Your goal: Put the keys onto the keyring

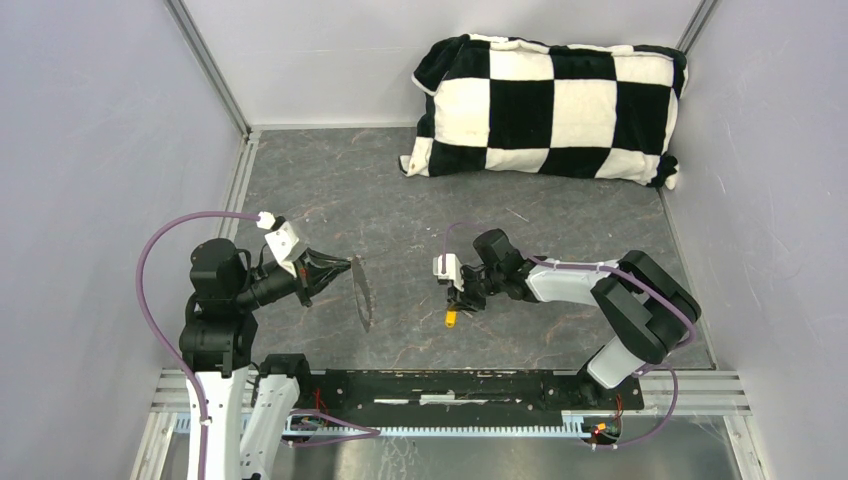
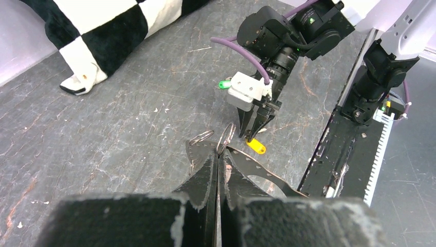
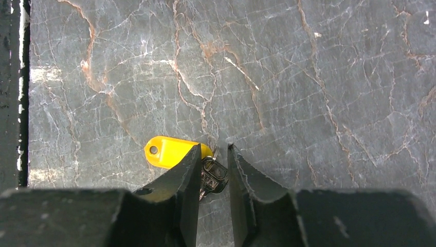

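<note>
My left gripper is shut on the keyring, a dark strap (image 1: 362,295) with thin metal rings (image 2: 226,137) at its top. The strap hangs clear of my left arm, over the left part of the floor. On the right, my gripper stands part open, low over the floor. Between its fingers shows a small dark-headed key (image 3: 213,175), with a gap beside it. Joined to this key is a yellow tag (image 3: 172,152) lying just past the fingertips. A green tag (image 2: 224,84) shows behind the right gripper in the left wrist view.
A black-and-white checked cushion (image 1: 550,108) fills the back right. The dark front rail (image 1: 500,388) borders the grey floor (image 1: 330,180), whose left and back areas are bare. White walls enclose the sides.
</note>
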